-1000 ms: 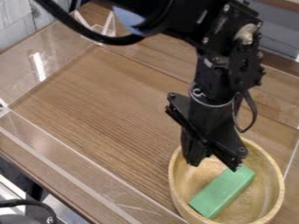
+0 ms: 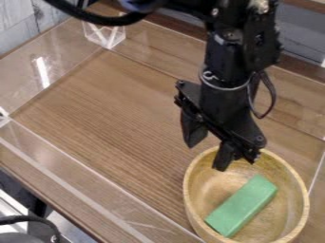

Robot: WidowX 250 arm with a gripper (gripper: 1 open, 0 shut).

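My black gripper (image 2: 222, 142) hangs over the back rim of a pale round bowl (image 2: 203, 214) at the lower right, its fingers pointing down and apart, nothing visible between them. A green rectangular block (image 2: 241, 207) lies flat inside the bowl, below and slightly right of the fingertips, apart from them.
The wooden surface (image 2: 102, 114) is mostly clear across the middle and left. A small clear container (image 2: 105, 34) stands at the back left. Clear edging runs along the left side, with black cables at top and bottom left.
The arm and gripper have shifted slightly over the last second, staying above the back of the bowl. The block and bowl look essentially unchanged.
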